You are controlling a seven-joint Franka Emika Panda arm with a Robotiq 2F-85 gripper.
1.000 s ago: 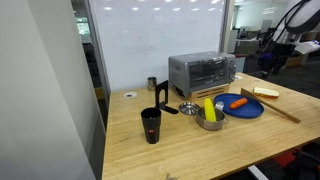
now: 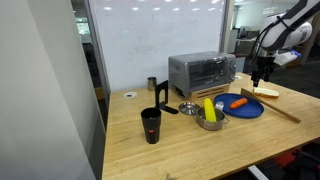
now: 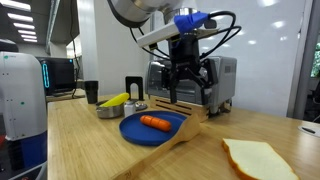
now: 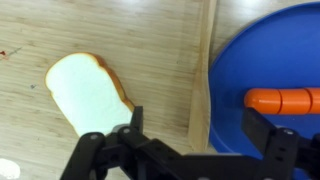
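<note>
My gripper hangs open above the table, nothing between its fingers. Below it runs a long flat wooden utensil (image 4: 204,70), lying between the bread slice and the plate. The bread slice (image 3: 258,160) rests on the table to one side of the utensil. A blue plate (image 4: 228,78) lies on the other side, holding an orange carrot-like piece (image 3: 156,123). In the wrist view one fingertip (image 4: 258,128) overlaps the plate near the orange piece. Exterior view 1 places the gripper (image 2: 258,80) over the table's far right, near the bread (image 2: 266,93).
A silver toaster oven (image 2: 200,72) stands behind the plate. Left of the plate is a metal pot (image 2: 210,123) with a yellow item inside. Farther left are a black cup (image 2: 151,125) and a black upright holder (image 2: 161,95). The front-left tabletop is mostly clear.
In exterior view 1 my gripper has come left and a little lower over the table, nearer the plate and utensil. The objects on the table stay where they were.
</note>
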